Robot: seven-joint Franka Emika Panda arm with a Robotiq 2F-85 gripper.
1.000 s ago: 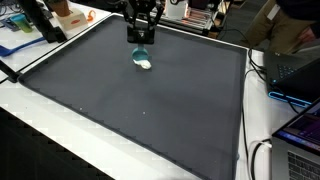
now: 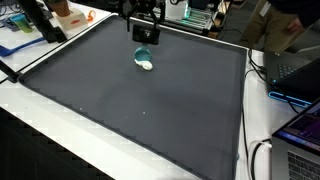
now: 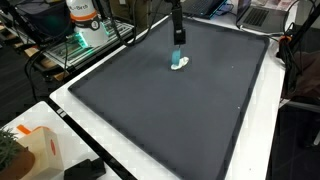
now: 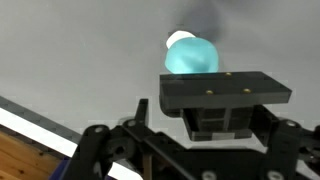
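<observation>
My gripper point(image 2: 146, 37) is open above the far part of the dark mat, close over a small teal object point(image 2: 142, 53). A small white object point(image 2: 145, 65) lies against the teal one, on the side nearer the middle of the mat. The gripper point(image 3: 180, 39) stands directly over both in exterior view 2. In the wrist view the rounded teal object point(image 4: 192, 56) shows past a dark block-like bar, with a bit of the white object point(image 4: 180, 38) beyond it. That bar hides the space below the fingers, and I cannot tell the teal object's exact shape.
Most of the dark mat point(image 2: 150, 110) is bare. A laptop point(image 2: 295, 130) sits beyond one side of the table, with a cable point(image 2: 246, 130) looping near the table edge. Assorted items point(image 2: 65, 15) crowd the far left.
Over the last second my gripper has shifted slightly at the far part of the mat, and its dark front looks broader now. The teal and white objects stay about where they were.
</observation>
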